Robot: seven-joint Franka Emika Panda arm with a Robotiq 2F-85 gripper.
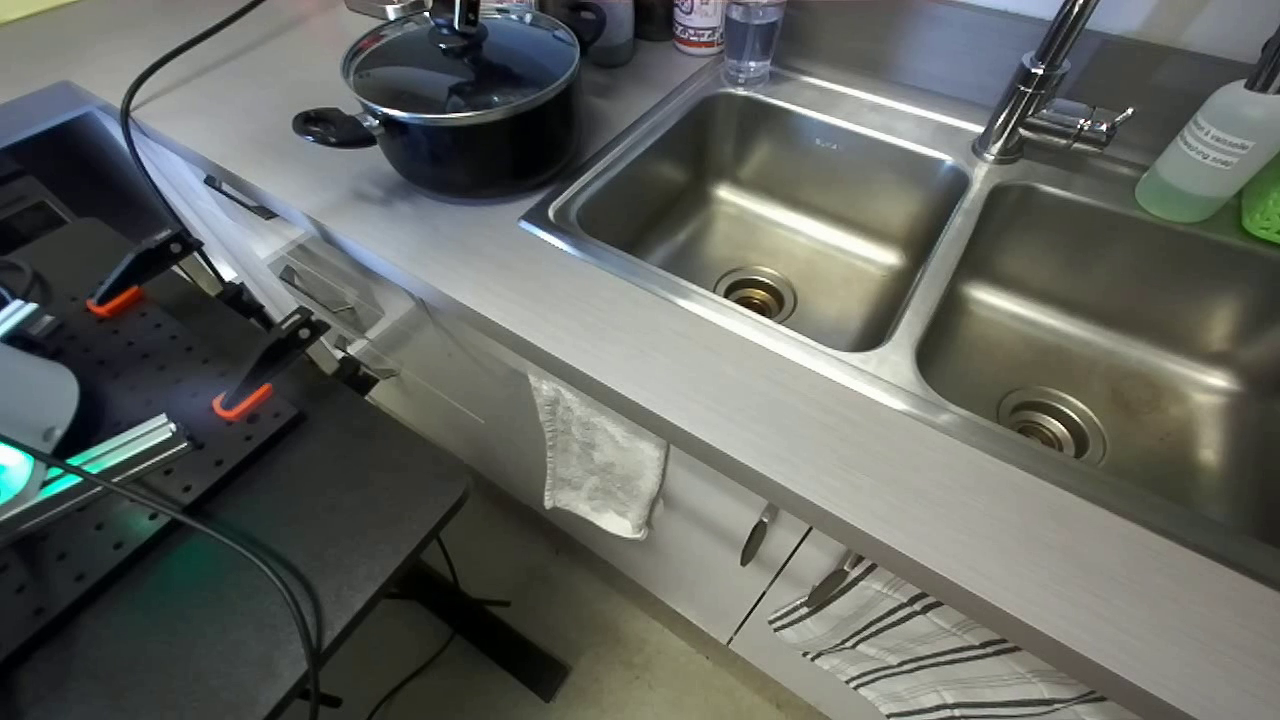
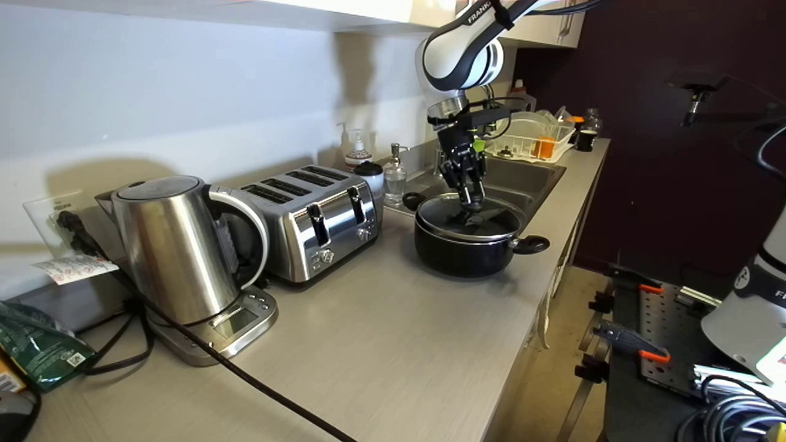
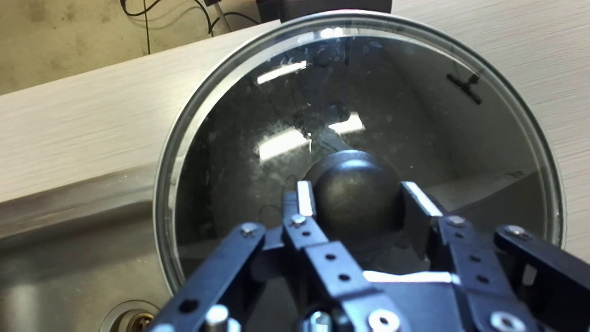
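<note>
The black pot [image 1: 492, 156] stands on the counter left of the sink, its two handles sticking out. On its rim rests a glass lid [image 1: 396, 84] with a metal edge; it looks level in both exterior views. My gripper [image 2: 471, 203] reaches down from above to the lid's centre. Seen from the wrist, the round black knob [image 3: 356, 202] is between the two fingers, and the gripper is shut on it. The lid fills most of that view and hides the pot beneath. Only the fingertips show at the top of exterior view 1.
Close behind the pot are a toaster [image 2: 317, 213] and a soap bottle [image 2: 395, 180]. A kettle [image 2: 177, 250] stands farther along the counter. The double sink [image 1: 768, 204] is directly beside the pot. Bare counter [image 2: 383, 331] lies in front of the toaster.
</note>
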